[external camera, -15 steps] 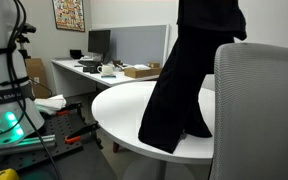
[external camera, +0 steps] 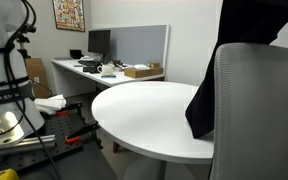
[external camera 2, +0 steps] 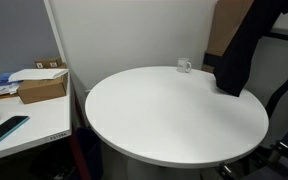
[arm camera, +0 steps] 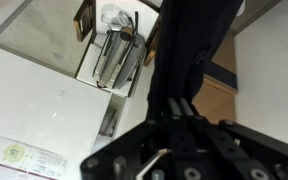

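A long black cloth (external camera: 202, 105) hangs down at the right side of the round white table (external camera: 139, 115), its upper part cut off by the top edge. In the second exterior view the same cloth (external camera 2: 246, 50) reaches down to the table's right part; whether its lower end touches the top is unclear. The wrist view has the cloth (arm camera: 192, 45) running from the dark gripper, which is shut on it. The fingertips are hard to tell from the black fabric. Neither exterior view shows the gripper clearly.
A white mug (external camera 2: 184, 66) stands near the table's far edge. A grey chair back (external camera: 259, 115) rises close at the right. A desk (external camera 2: 29, 125) with a cardboard box (external camera 2: 44, 88) and a phone (external camera 2: 6, 130) is at the left. Most of the tabletop is bare.
The black cloth has moved right across the table, from near its middle to the right side, partly behind the chair back. Its upper part has also risen.
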